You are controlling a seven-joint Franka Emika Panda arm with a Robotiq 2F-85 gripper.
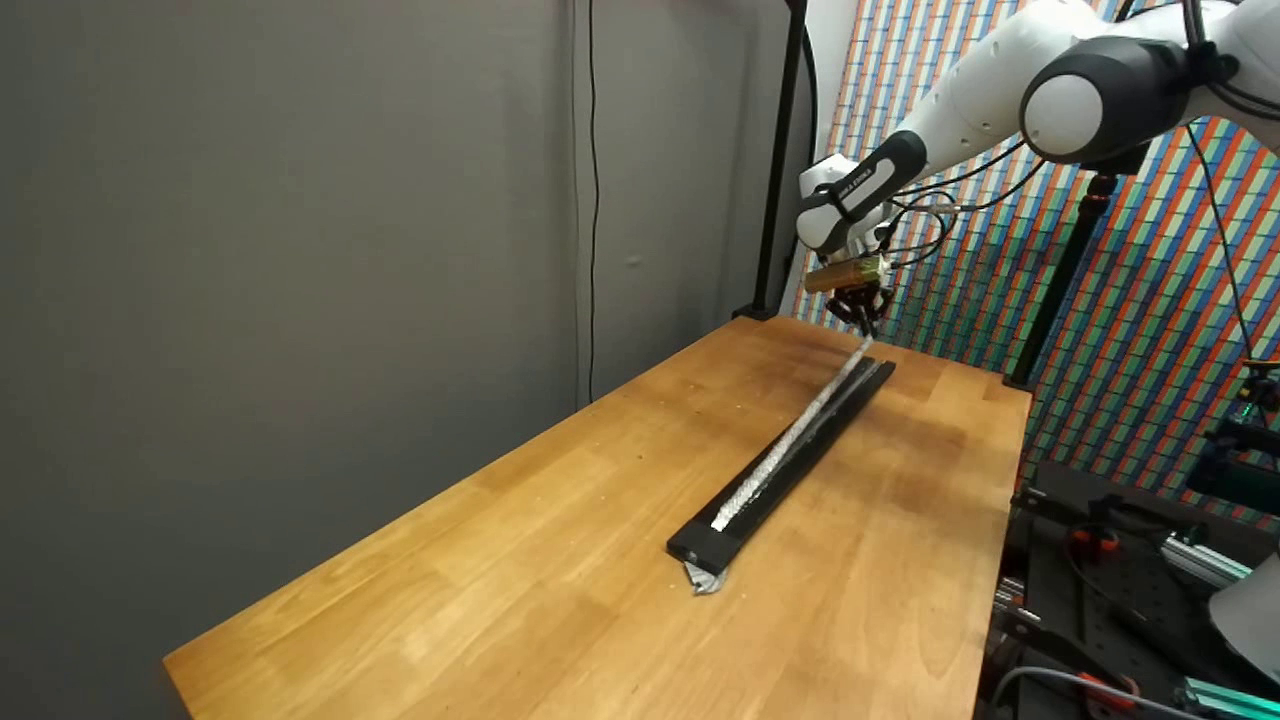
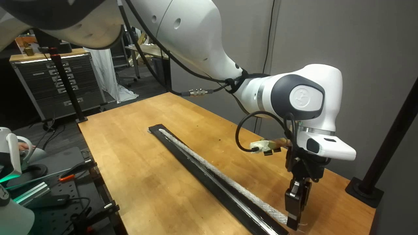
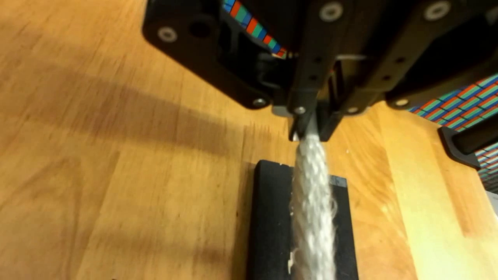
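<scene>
A pale braided rope (image 1: 794,434) runs the length of a long black channel piece (image 1: 782,497) lying on the table. One end of the rope sits at the channel's near end in exterior view 1. At the far end my gripper (image 1: 869,326) is shut on the rope's other end, just past the channel and low over the wood. The wrist view shows the rope (image 3: 313,210) leaving the fingertips and passing over the black channel (image 3: 271,219). In exterior view 2 the rope (image 2: 235,184) lies along one side of the groove; whether it touches the channel everywhere I cannot tell.
The wooden table (image 1: 504,576) is clear around the channel. Black posts stand at its far corners, one with a foot (image 2: 364,192) near my gripper. A small silvery piece (image 1: 705,580) shows under the channel's near end.
</scene>
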